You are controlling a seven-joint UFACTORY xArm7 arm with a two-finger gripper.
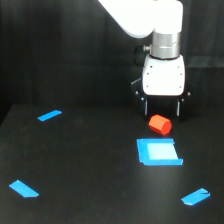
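Observation:
A small orange-red block [160, 125] rests on the dark table, right of the middle of the camera view. Just behind and above it hangs my gripper [162, 107] on the white arm, pointing down. Its dark fingers stand wide apart, open, with no object visibly held. How far the fingertips are from the block in depth is hard to tell against the black background. In front of the block lies a white square [161, 151] bordered with blue tape [144, 152].
Strips of blue tape lie at the back left [49, 115], front left [24, 188] and front right [195, 197]. The table's left and middle parts look clear. A dark curtain closes off the back.

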